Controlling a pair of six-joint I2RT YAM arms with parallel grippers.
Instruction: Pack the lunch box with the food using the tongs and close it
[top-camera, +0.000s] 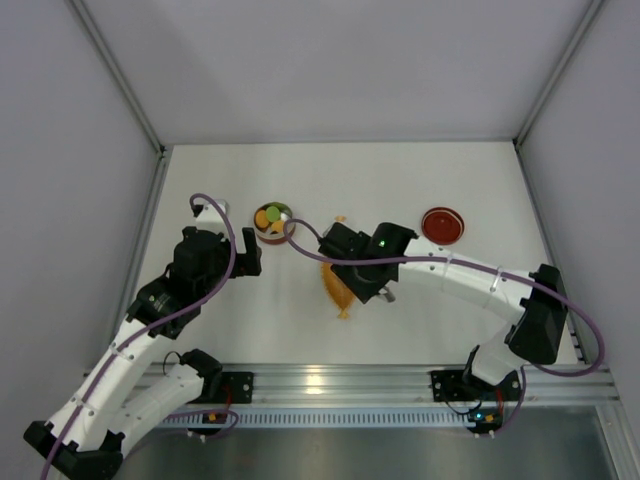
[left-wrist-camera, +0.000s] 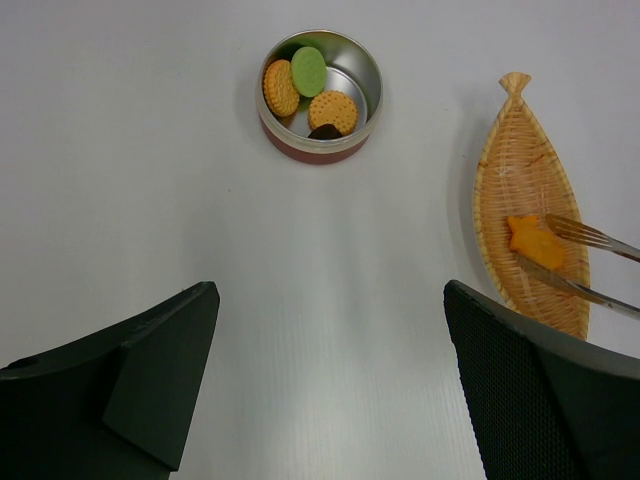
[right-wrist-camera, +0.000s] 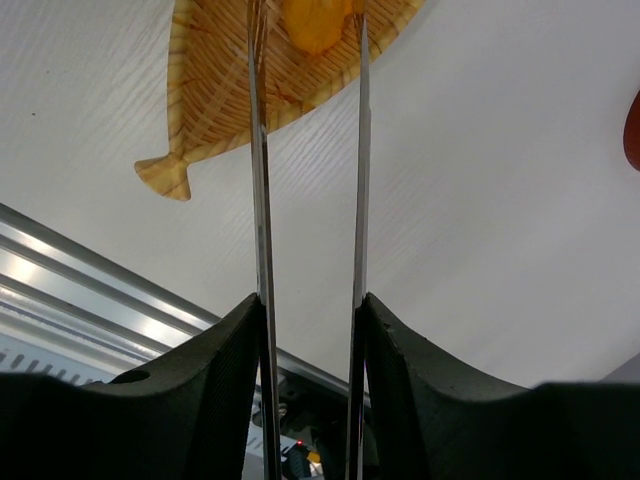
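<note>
The round metal lunch box (left-wrist-camera: 320, 148) has a reddish outside and holds biscuits (left-wrist-camera: 332, 110), a green round piece (left-wrist-camera: 308, 72) and something dark. A woven fish-shaped basket (top-camera: 341, 294) lies at mid-table. In it rests an orange star-shaped piece (left-wrist-camera: 534, 242), partly covered. My right gripper is shut on metal tongs (right-wrist-camera: 362, 200) above the basket. One tong tip is forked; the two tips reach either side of the orange piece, and I cannot tell whether they grip it. My left gripper stands open and empty, nearer the front than the lunch box.
A dark red round lid or dish (top-camera: 442, 225) lies to the right of the basket, behind my right arm. Bare table (top-camera: 350, 175) stretches along the back, and more shows between my left gripper and the basket. A metal rail (top-camera: 320, 378) runs along the front edge.
</note>
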